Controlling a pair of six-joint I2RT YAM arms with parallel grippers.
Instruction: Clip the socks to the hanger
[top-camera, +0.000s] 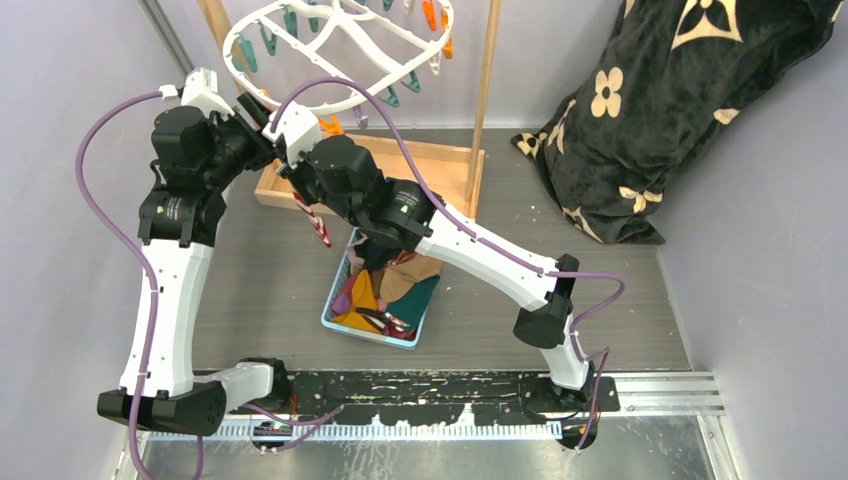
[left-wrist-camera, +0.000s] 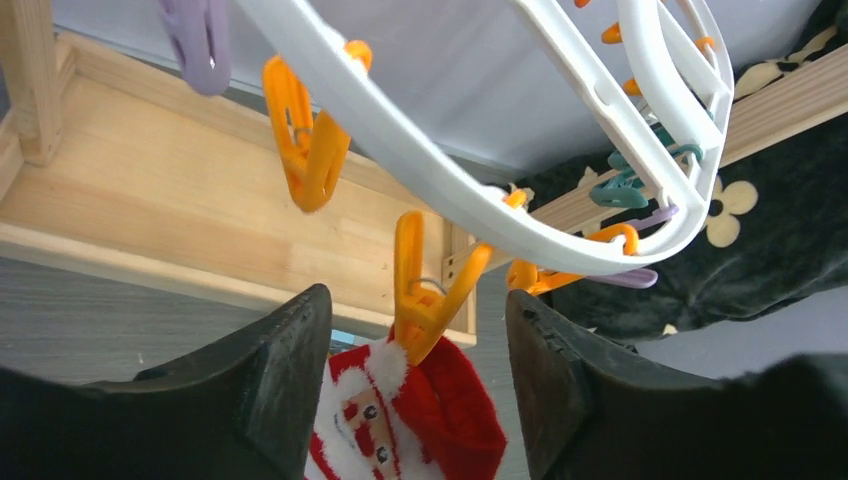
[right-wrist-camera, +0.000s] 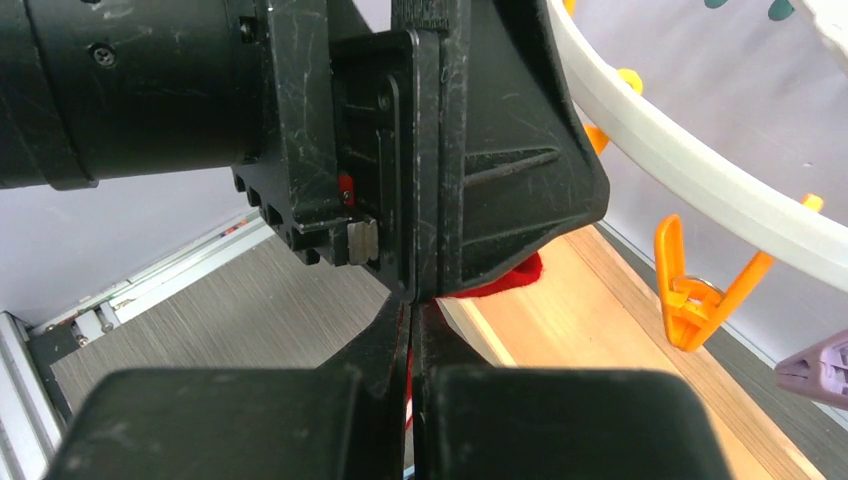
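A red-and-white Santa sock hangs below an orange clip on the white hanger, its top at the clip's mouth. My left gripper is open, a finger either side of the clip and sock. My right gripper is shut on the sock, whose red fabric shows behind the left gripper in the right wrist view. In the top view the two grippers meet at the hanger's front left, with the striped sock dangling beneath.
A blue basket of socks sits below on the floor. The hanger's wooden stand has a tray base. A black patterned cushion fills the back right. Other clips flank the one between the left fingers.
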